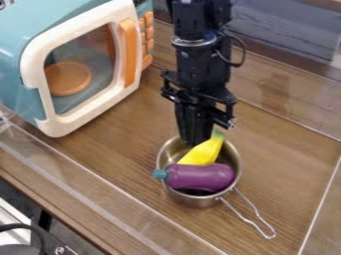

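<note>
A steel pot with a wire handle sits on the wooden table, holding a yellow banana-like object and a purple eggplant with a teal tip. The black gripper hangs just over the pot, above the back end of the yellow object; it looks shut, with nothing visible held in it.
A toy microwave, light blue and white with an orange plate inside, stands at the upper left. The table is bare to the right of the pot, and a cable shows at the lower left.
</note>
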